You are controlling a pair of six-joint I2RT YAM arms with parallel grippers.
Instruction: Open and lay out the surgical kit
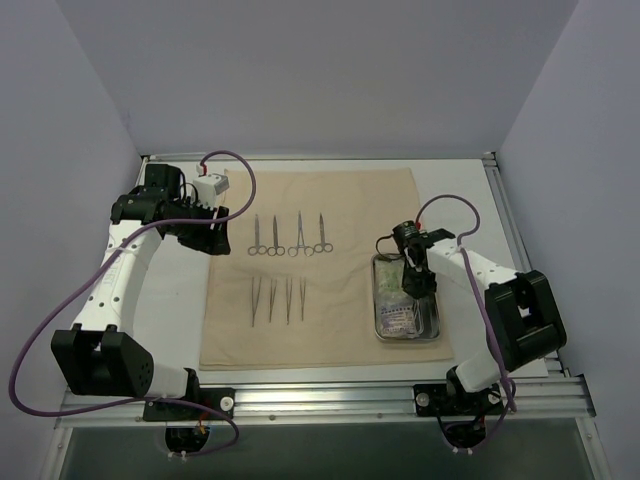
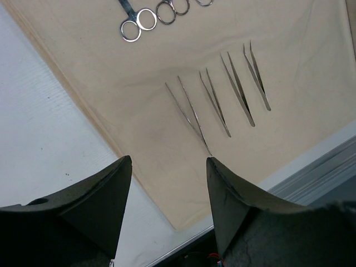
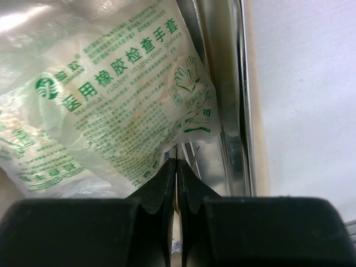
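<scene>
My right gripper is over the metal tray [image 3: 239,83], shut on a slim metal instrument [image 3: 194,158] whose thin ends show past the fingertips. Most of that instrument is hidden by the fingers and the glove packet [image 3: 128,94], so its kind is unclear. In the top view the tray [image 1: 437,325] lies at the right of the beige cloth [image 1: 340,345]. At the cloth's left edge, my left gripper hangs open and empty. Scissor-like tools [image 1: 300,235] form a row on the cloth, with several tweezers [image 1: 254,302] in a row nearer the front.
A second, patterned packet [image 1: 398,320] fills the tray's front left part. Bare cloth lies between the tools and the tray. White table [image 3: 300,83] borders the tray's right side, and a metal rail [image 1: 320,395] runs along the front.
</scene>
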